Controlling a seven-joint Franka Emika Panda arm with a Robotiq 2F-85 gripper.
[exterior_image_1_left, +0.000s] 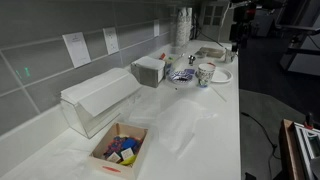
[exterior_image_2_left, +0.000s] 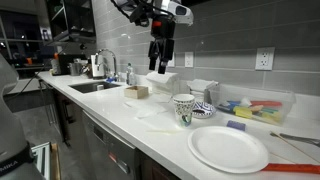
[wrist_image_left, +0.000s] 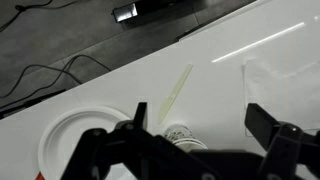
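Note:
High over the counter hangs my gripper (exterior_image_2_left: 158, 62), open and pointing down. In the wrist view the two dark fingers of the gripper stand wide apart with nothing held between them. Below them is a patterned paper cup (wrist_image_left: 178, 132), partly hidden by the gripper's body; it stands upright in the second exterior view. A white plate (exterior_image_2_left: 228, 148) lies near the cup, and a patterned bowl (exterior_image_2_left: 202, 109) sits behind. A thin pale stick (wrist_image_left: 175, 92) rests on the counter beside the cup.
A clear, crumpled plastic sheet (exterior_image_1_left: 185, 125) covers mid-counter. An open box of colourful packets (exterior_image_1_left: 118, 160) and a white dispenser (exterior_image_1_left: 100, 100) stand by the wall. A clear bin (exterior_image_2_left: 255, 103) and a long red object (exterior_image_2_left: 290, 167) lie near the plate.

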